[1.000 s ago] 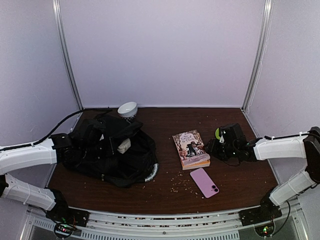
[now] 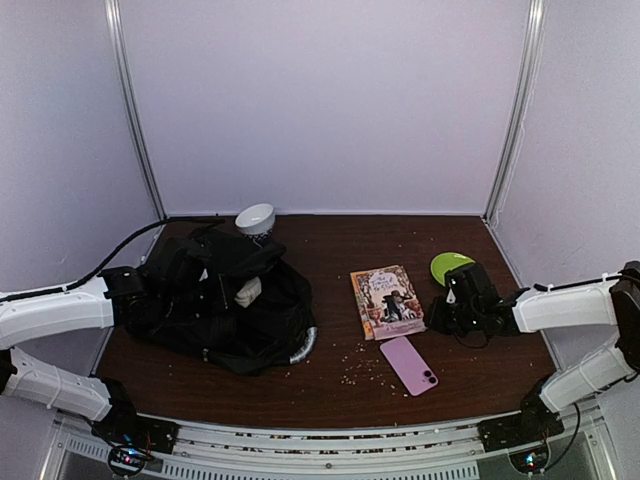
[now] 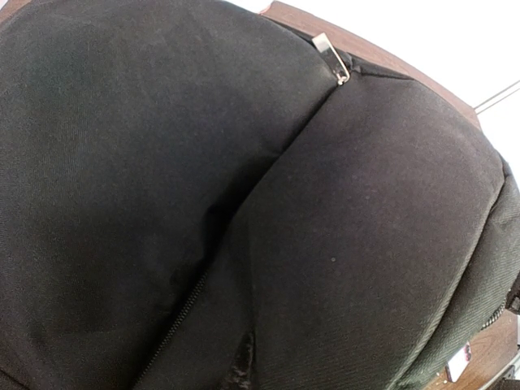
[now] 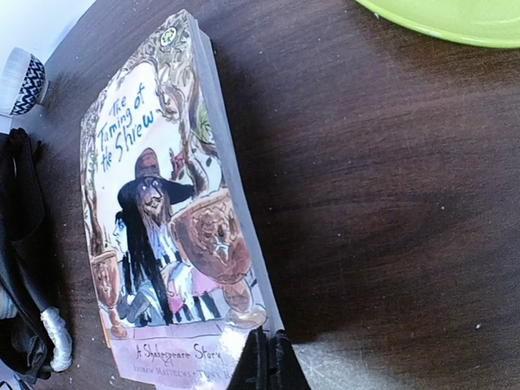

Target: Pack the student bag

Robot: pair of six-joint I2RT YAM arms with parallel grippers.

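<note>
The top book [image 2: 389,300], "The Taming of the Shrew" [image 4: 154,219], lies flat on another book; a thin orange strip of the lower one shows at its left edge. My right gripper is shut with nothing between its fingers, the tips at the book's lower right corner. From above, that gripper [image 2: 432,318] is just right of the book. The black bag [image 2: 240,330] slumps open on the left and fills the left wrist view. My left gripper [image 2: 205,290] is over the bag, its fingers lost against the black cloth.
A pink phone [image 2: 409,365] lies just in front of the books, with crumbs [image 2: 360,370] to its left. The green plate [image 2: 449,264] sits behind my right gripper. Behind the bag stands a white bowl [image 2: 256,219]. Bare table separates bag and books.
My right gripper has gone from open to shut and shifted slightly right. Its fingers closed at the top book's right edge but did not catch hold of it. The top book has slid toward the front, covering the lower book's front edge. The left arm and bag are still.
</note>
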